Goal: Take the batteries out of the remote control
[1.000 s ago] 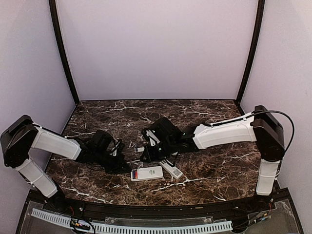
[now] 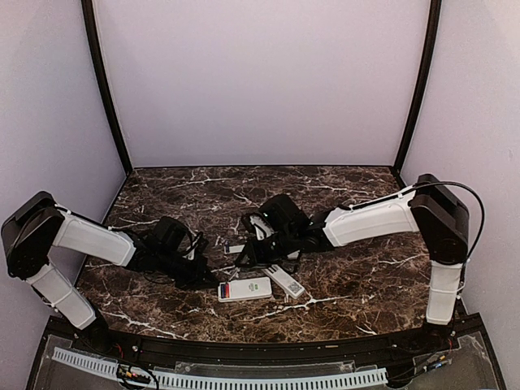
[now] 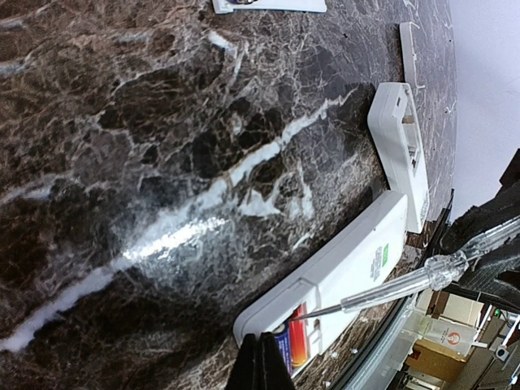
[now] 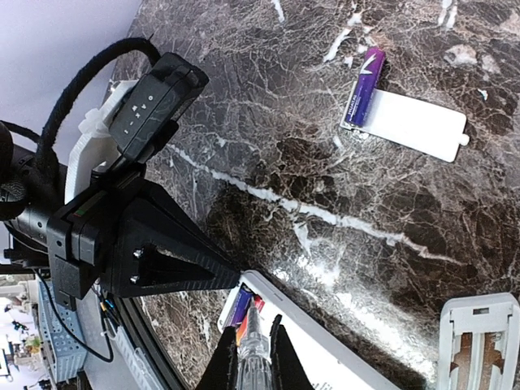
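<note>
A white remote (image 2: 248, 289) lies back up with its battery bay uncovered at the left end. In the left wrist view an orange-red battery (image 3: 298, 343) and a blue-purple battery (image 3: 283, 347) sit in the bay. My right gripper is shut on a clear-handled screwdriver (image 3: 406, 282), whose thin metal tip reaches the batteries. At the remote's bay end, my left gripper is shut with nothing visible between its fingers. Whether its tips touch the remote, I cannot tell.
A purple battery (image 4: 364, 88) rests on a white cover (image 4: 418, 122) behind the remote. Right of the remote lies another white remote with an empty bay (image 3: 400, 150). Bare marble table (image 4: 284, 150) separates the cover from the first remote.
My right gripper has shifted slightly right compared with about a second ago. The left arm and the remote look unmoved.
</note>
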